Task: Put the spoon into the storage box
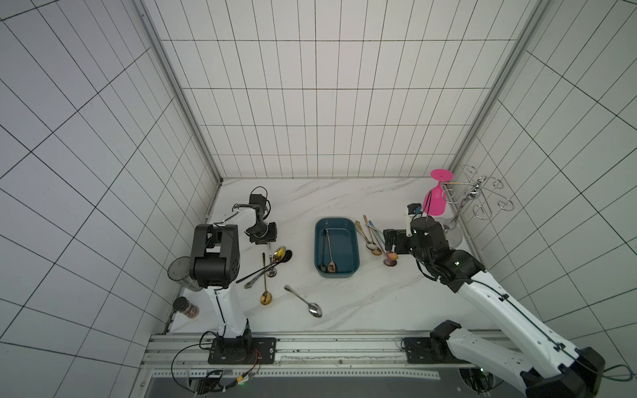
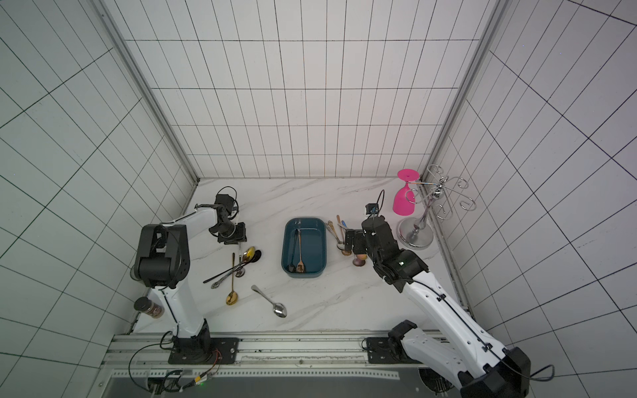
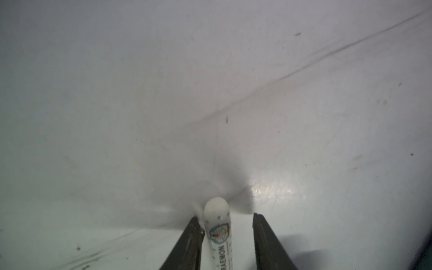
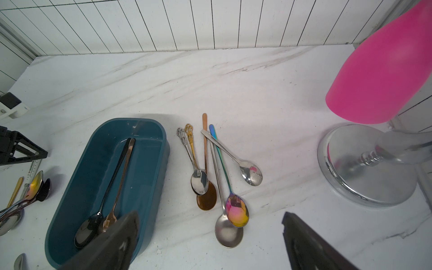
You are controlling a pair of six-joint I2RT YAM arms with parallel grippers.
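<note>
A teal storage box [image 1: 336, 225] in the middle holds two long spoons, one dark [image 4: 90, 227], one copper [image 4: 122, 180]. My left gripper is low over the table left of the box, part open, its fingers either side of a white printed handle end [image 3: 217, 209]; whether it touches is unclear. Crossed spoons [image 1: 279, 254] lie below it, with a silver spoon [image 1: 314, 308] nearer the front. My right gripper stands open above the table right of the box, near a group of several spoons [image 4: 236, 209].
At the right a pink glass [image 2: 404, 199] hangs upside down from a metal stand [image 4: 351, 180]. A jar [image 1: 185, 305] sits at the front left. The back of the marble table is clear.
</note>
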